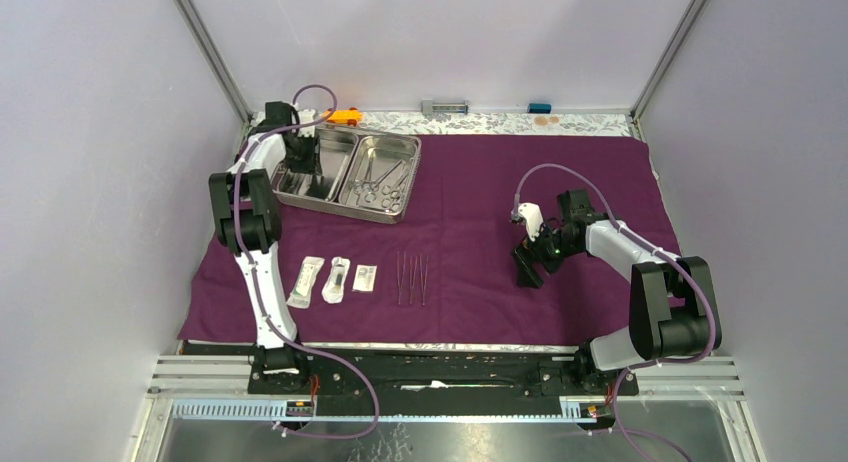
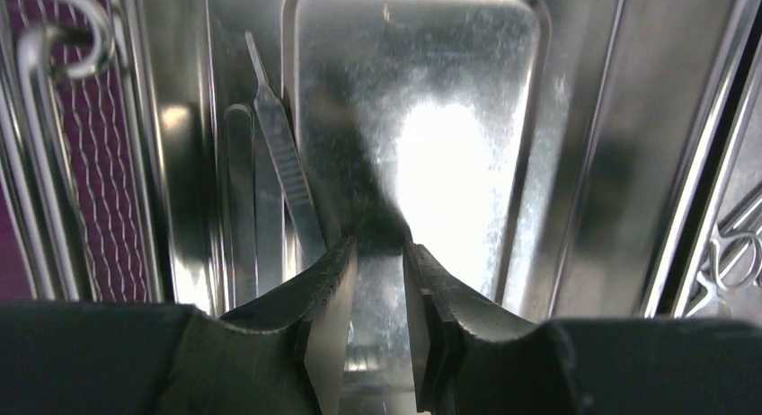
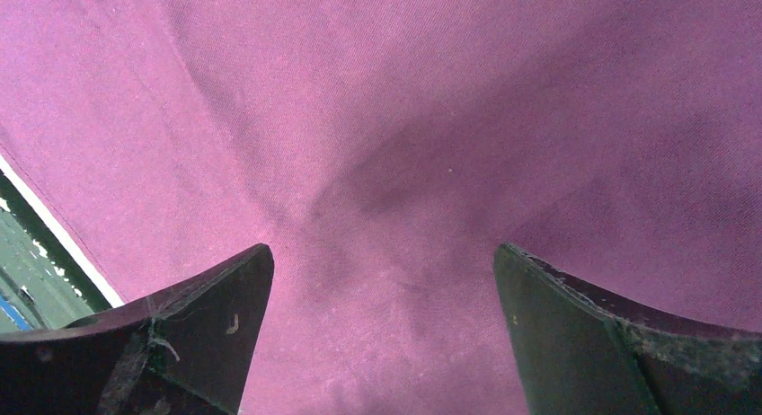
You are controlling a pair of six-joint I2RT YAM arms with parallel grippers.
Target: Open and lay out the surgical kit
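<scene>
Over the left compartment of the metal tray [image 1: 345,210] is my left gripper, its fingers a small gap apart and nothing between them. Slim metal handles, one with a ridged grip [image 2: 286,159], lie along that compartment's left side, partly behind the left finger [image 2: 331,294]. Scissor-like instruments [image 1: 388,187] fill the right compartment. On the purple cloth lie two long sealed packets [image 1: 305,282] [image 1: 336,280], a small square packet [image 1: 365,278] and several thin instruments [image 1: 412,280] side by side. Wide open and empty, my right gripper hangs over bare cloth.
Behind the tray stands an orange toy-like object [image 1: 344,116]. A grey box [image 1: 444,107] and a blue block [image 1: 539,108] sit along the back edge. Cloth [image 1: 480,212] right of the tray is clear, as is the area around my right arm.
</scene>
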